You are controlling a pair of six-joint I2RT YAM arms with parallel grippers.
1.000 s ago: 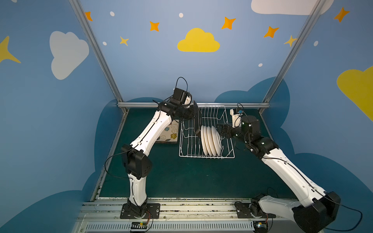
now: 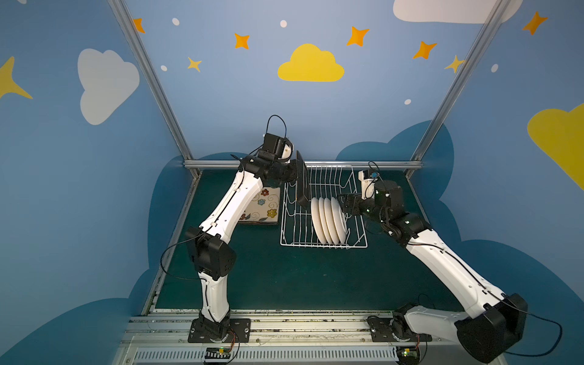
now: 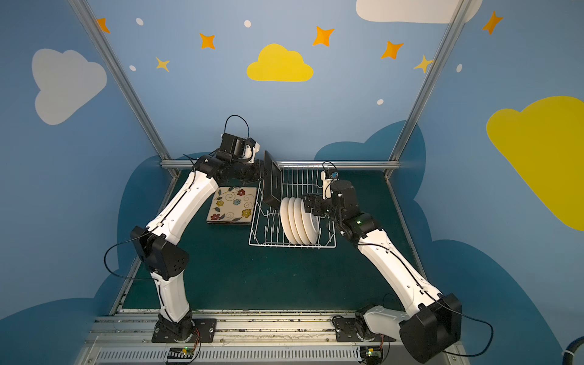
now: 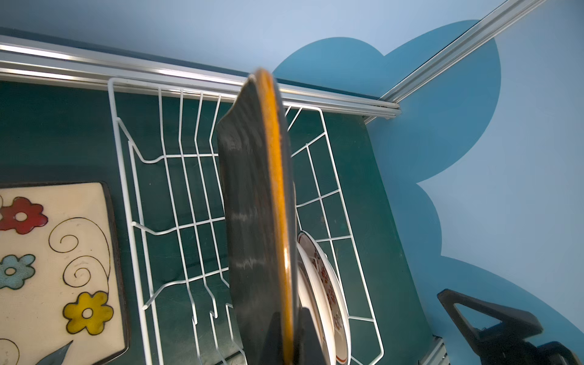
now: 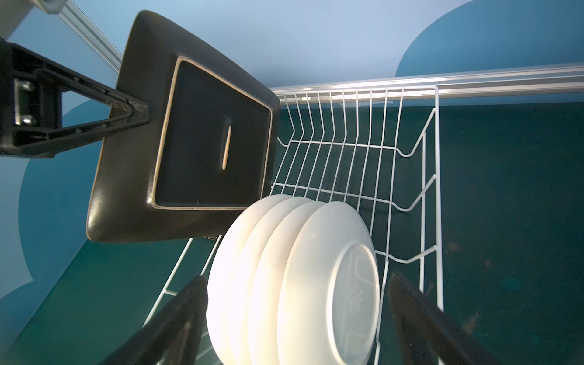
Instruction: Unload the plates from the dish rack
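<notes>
A dark square plate point(image 4: 255, 200) with an amber rim hangs on edge above the wire rack's left side. My left gripper is shut on its rim; one finger point(image 5: 135, 113) lies against the plate's dark underside in the right wrist view. Several white round plates point(image 5: 328, 286) stand upright together in the front right of the white dish rack point(image 2: 292, 245). At their right side, my right gripper is open, its blurred fingers on either side of them, with clear space between the outermost plate and the right finger.
On the table left of the rack lies a square cream plate point(image 3: 234, 203) with coloured flowers, dark at its edge. A metal rail point(image 2: 243, 163) and wall stand close behind the rack. The green table point(image 2: 292, 279) in front is clear.
My left gripper has shifted left and up, carrying the dark plate away from the white plates. The leftmost white plate leans slightly further left. My right arm has moved slightly left.
</notes>
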